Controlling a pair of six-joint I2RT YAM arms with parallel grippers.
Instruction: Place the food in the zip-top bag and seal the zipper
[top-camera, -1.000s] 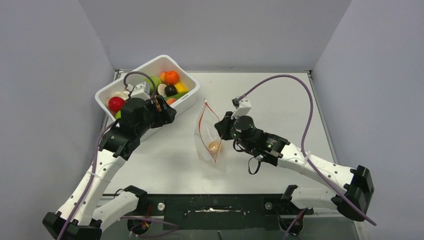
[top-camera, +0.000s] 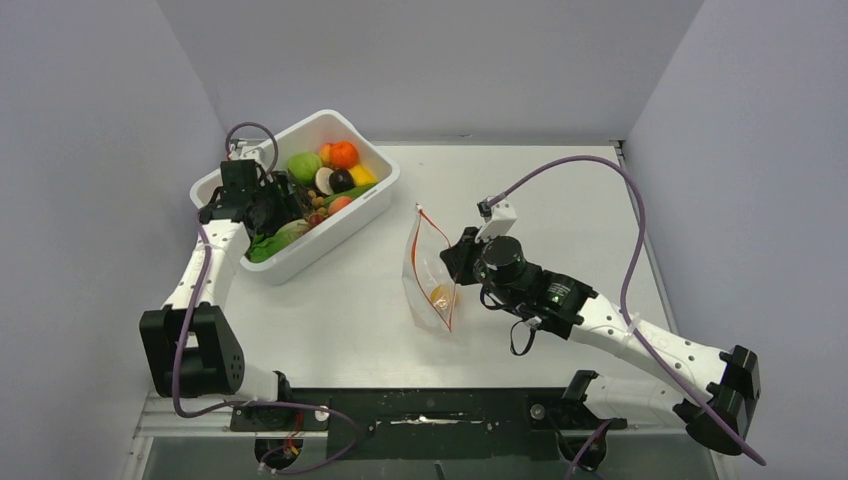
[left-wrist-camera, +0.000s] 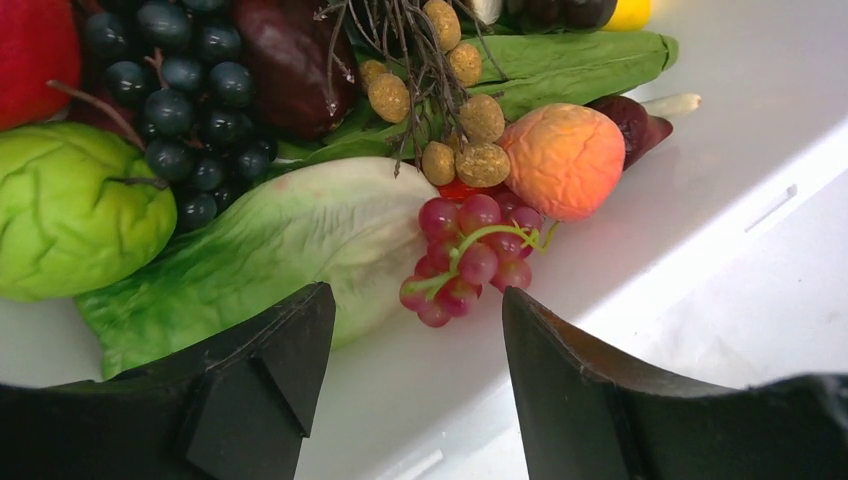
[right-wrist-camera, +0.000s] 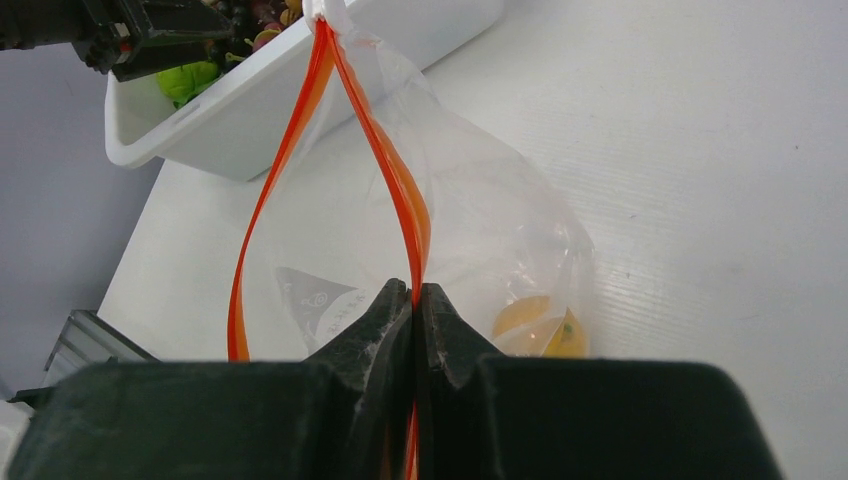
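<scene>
A clear zip top bag (top-camera: 420, 270) with an orange zipper edge stands with its mouth spread at mid-table. Low inside it lies a yellowish food item (right-wrist-camera: 566, 338), blurred by the plastic. My right gripper is shut on the bag's orange zipper edge (right-wrist-camera: 405, 190). Over the white bin, my left gripper is open with nothing between its fingers. Just beyond its fingertips are red grapes (left-wrist-camera: 478, 262), with a leafy cabbage (left-wrist-camera: 290, 240) to their left and a peach (left-wrist-camera: 565, 160) behind them.
The white bin (top-camera: 330, 240) at the back left holds more food, including an orange (top-camera: 343, 155), dark grapes (left-wrist-camera: 170, 110) and a green fruit (left-wrist-camera: 75, 205). Its raised wall stands between the left gripper and the bag. Table to the bag's right is clear.
The left arm has swung left and back, from the bin's front wall to over its inside. The right gripper and the bag shifted slightly right.
</scene>
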